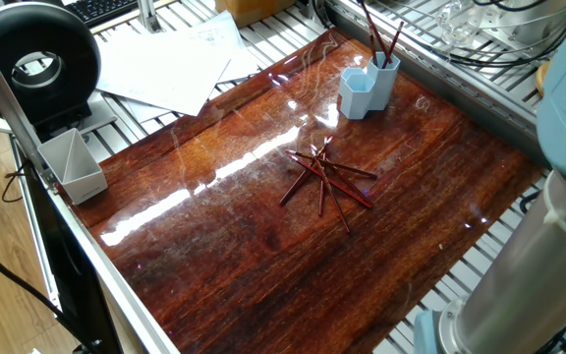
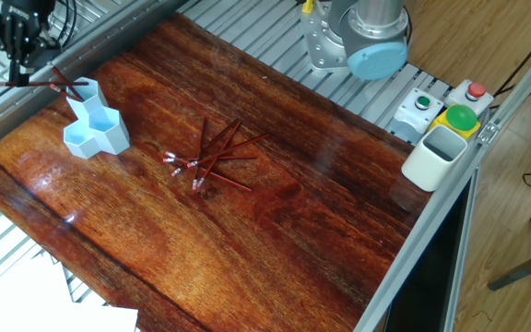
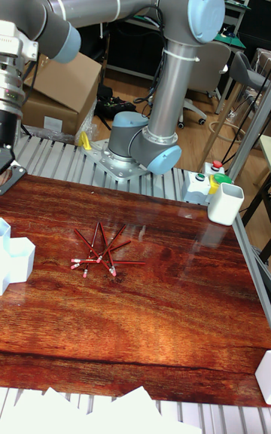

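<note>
Several dark red pencils point(image 1: 328, 184) lie crossed in a loose pile mid-table, seen in all three views. A pale blue holder of joined hexagonal cups point(image 2: 97, 127) stands near the table edge; a few red pencils point(image 1: 392, 44) lean in one cup, while the other cups look empty. My gripper point(image 2: 15, 81) hangs beside the holder, at the top left of exterior view 2. A long red pencil point(image 2: 49, 84) crosses its fingertips there, but whether the fingers grip it cannot be made out. Exterior view 3 cuts the gripper off at the left edge.
An open white box point(image 1: 74, 167) sits at one table corner and a white cup point(image 2: 434, 158) at another, beside the push buttons point(image 2: 462, 117). White papers point(image 1: 170, 64) lie off the table. Much of the wooden table point(image 2: 210, 249) is bare.
</note>
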